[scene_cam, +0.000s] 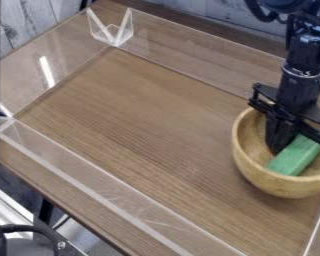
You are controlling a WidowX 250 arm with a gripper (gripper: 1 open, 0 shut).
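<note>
A tan bowl point(259, 168) sits at the right side of the wooden table, holding a green object point(299, 157). My black gripper point(276, 135) reaches down from the upper right into the bowl, beside the green object's upper end. Its fingertips are dark and partly hidden in the bowl, so whether anything is between them is unclear.
The wooden tabletop point(136, 120) is bare through the middle and left, with clear edging along its sides. A black round part shows at the bottom left corner. A pale wall runs along the back.
</note>
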